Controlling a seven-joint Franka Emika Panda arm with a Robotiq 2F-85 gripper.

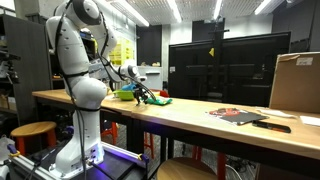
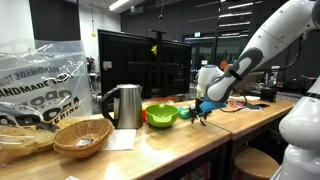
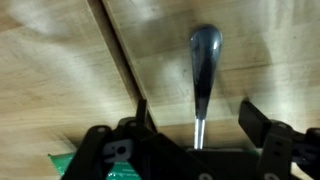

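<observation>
A slim utensil with a black handle [image 3: 205,55] and a pale metal shaft lies on the wooden table in the wrist view. My gripper is open, one finger on each side of the shaft, neither touching it. The utensil's shaft end is hidden beneath the gripper body. From the side, the gripper [image 1: 143,98] hangs low over the table [image 1: 185,115], and the second exterior view shows the gripper [image 2: 198,116] right of the green bowl [image 2: 160,115].
Green cloth-like material [image 1: 158,101] lies close by the gripper. A wicker basket [image 2: 83,137] and a metal pitcher [image 2: 125,106] stand on the table. A dark flat item [image 1: 271,126] rests at the near right end. The table's middle right has a flat dark-and-red item on it.
</observation>
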